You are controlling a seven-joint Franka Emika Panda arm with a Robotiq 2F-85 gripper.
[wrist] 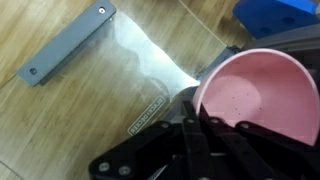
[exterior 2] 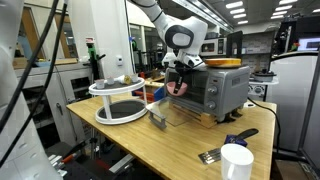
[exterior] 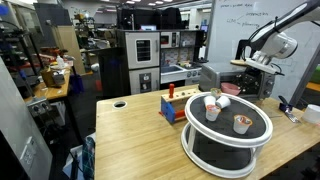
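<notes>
A pink bowl (wrist: 262, 95) fills the right side of the wrist view, its open inside facing the camera. My gripper is shut on its near rim; the black fingers partly cover that edge. In the second exterior view the pink bowl (exterior 2: 177, 88) hangs tilted in front of the toaster oven (exterior 2: 215, 92), below my gripper (exterior 2: 179, 76). From the first exterior view, the bowl (exterior: 231, 89) appears behind the round stand. Whether it touches anything below cannot be told.
A two-tier round stand (exterior: 221, 136) carries several cups. An orange plate (exterior 2: 222, 62) lies on the oven. A blue-and-red rack (exterior: 178, 106) is beside the stand. A white cup (exterior 2: 236, 162) and dark utensils (exterior 2: 240, 137) sit near the front. Table to the left (exterior: 135, 140) is clear.
</notes>
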